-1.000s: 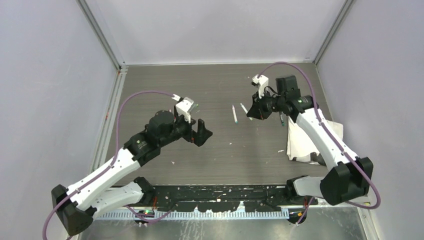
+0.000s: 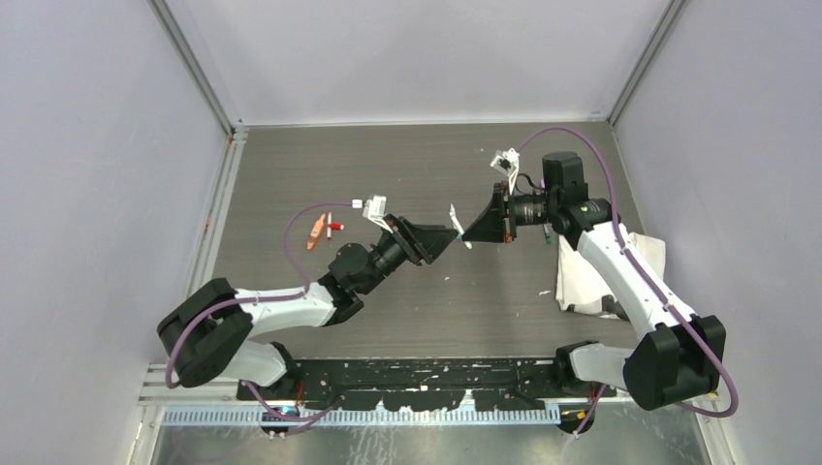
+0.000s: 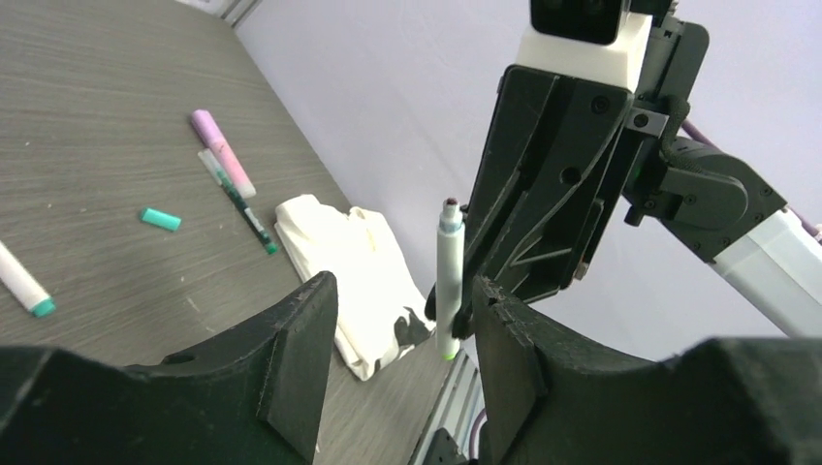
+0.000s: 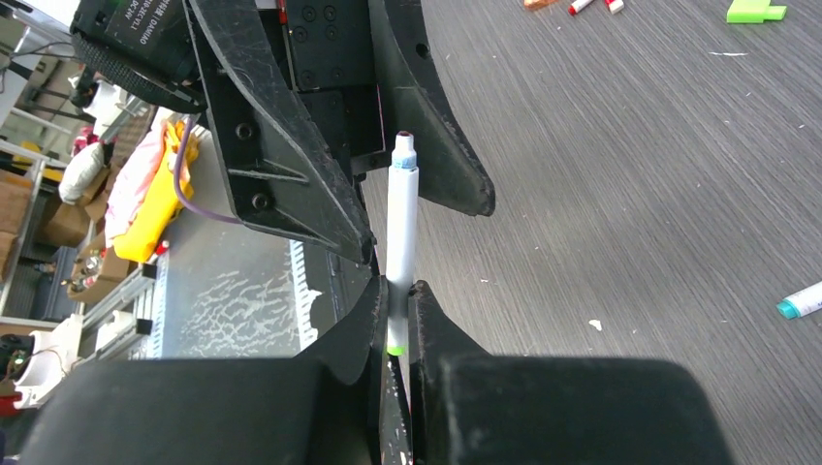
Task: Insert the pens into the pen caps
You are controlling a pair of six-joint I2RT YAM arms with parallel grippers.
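A slim white pen (image 4: 401, 223) with a dark bare tip and a light-green end is pinched in my right gripper, which is shut on it near the green end. Facing it, my left gripper stands partly open. In the left wrist view the pen (image 3: 449, 262) shows just beyond the right finger, and I see nothing held between the fingers. A teal cap (image 3: 160, 219) lies on the table. A bright-green piece (image 4: 754, 11) lies farther off. Another white pen (image 3: 21, 281) with a teal end rests on the table.
A purple marker (image 3: 221, 150) and a dark green-ended pen (image 3: 242, 208) lie near the white cloth (image 3: 339, 262) at the right. Orange and red items (image 2: 318, 231) sit at the left. The table front is mostly clear.
My left arm has swung right and its gripper has come close to the right one. My right gripper has shifted slightly left and toward the table's front with the pen.
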